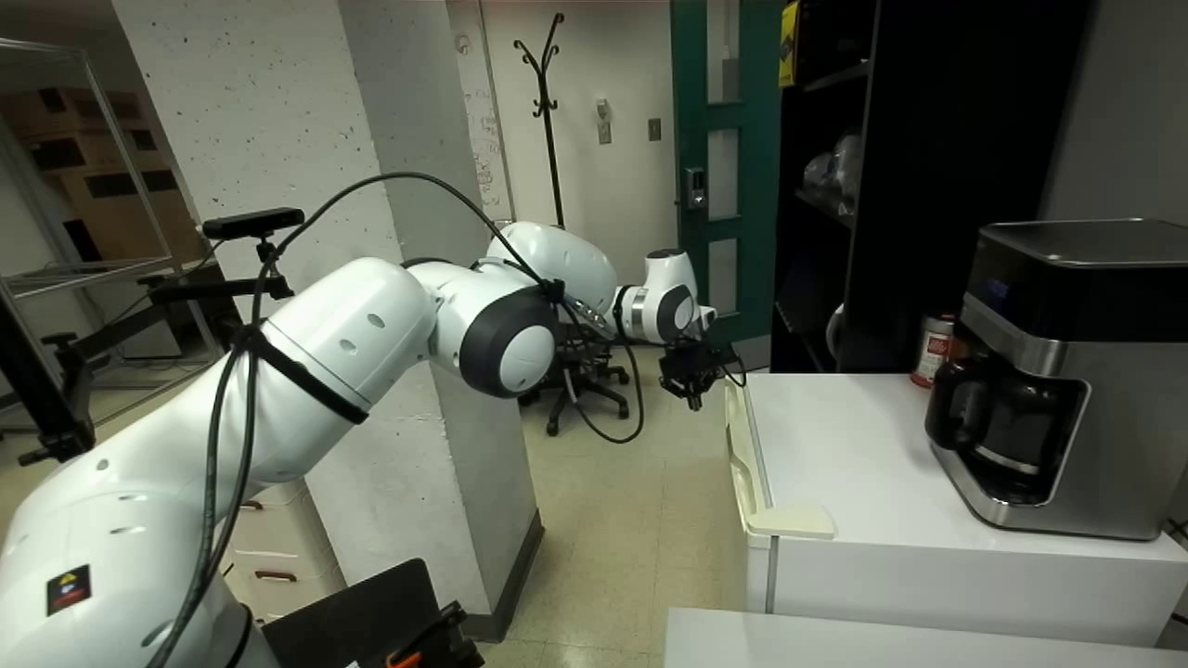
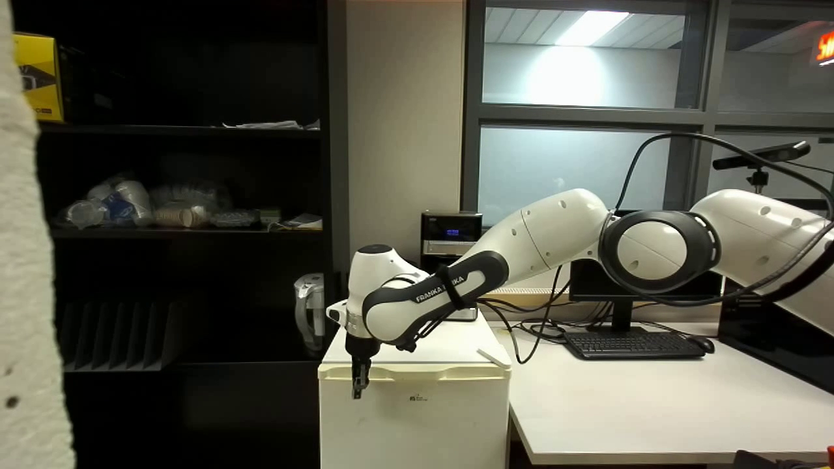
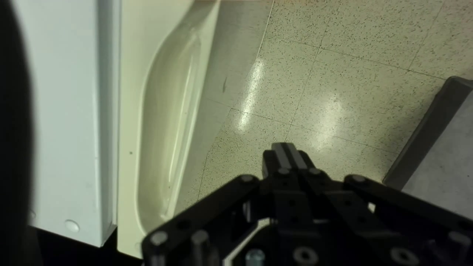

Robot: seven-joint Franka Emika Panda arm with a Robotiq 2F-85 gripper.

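My gripper is shut, its two fingertips pressed together with nothing between them. It points down over the floor, out in front of a small white fridge [image 2: 445,434]. The fridge's cream door [image 3: 128,153] stands closed or nearly so; a thin dark seam runs between it and the body. Along the door's top edge, left of my fingers in the wrist view, is a recessed handle [image 3: 164,119]. A gap separates the gripper [image 1: 695,399] from the door in exterior view 1.
A coffee maker [image 1: 1114,423] and a red-labelled can [image 1: 933,351] stand on the fridge top [image 1: 858,445]. Beside the fridge is a desk [image 2: 625,406] with a keyboard [image 2: 633,344]. A concrete pillar [image 1: 445,445] rises opposite the door, with open floor [image 1: 624,534] between.
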